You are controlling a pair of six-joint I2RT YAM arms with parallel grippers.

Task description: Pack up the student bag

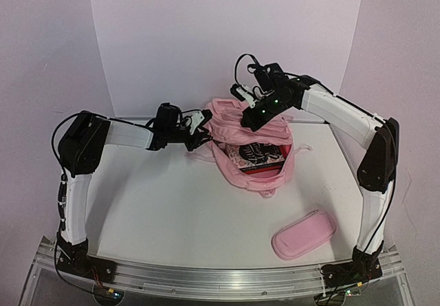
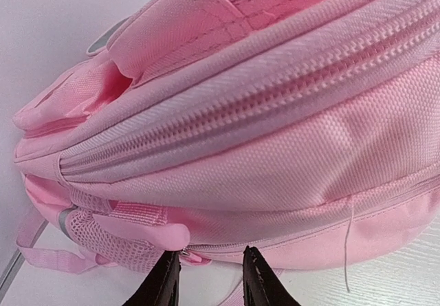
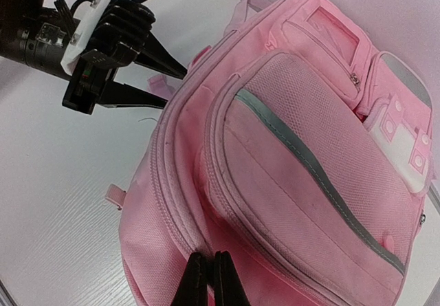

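Observation:
The pink bag (image 1: 230,172) lies in the middle of the table with its mouth gaping toward the front. A black patterned book (image 1: 251,156) with a red one (image 1: 271,170) under it shows inside. At the bag's left side my left gripper is open, its fingers apart near a pink zip tab (image 2: 196,258). My right gripper is over the bag's upper flap, fingers close together on the zipped edge (image 3: 180,216), which runs down between them. A pink pencil case (image 1: 304,235) lies on the table at the front right, apart from the bag.
The table (image 1: 172,210) is clear at the front left and centre. A loose strap (image 1: 301,148) sticks out on the bag's right, and another strap (image 2: 51,258) trails at its left. Walls enclose the back and sides.

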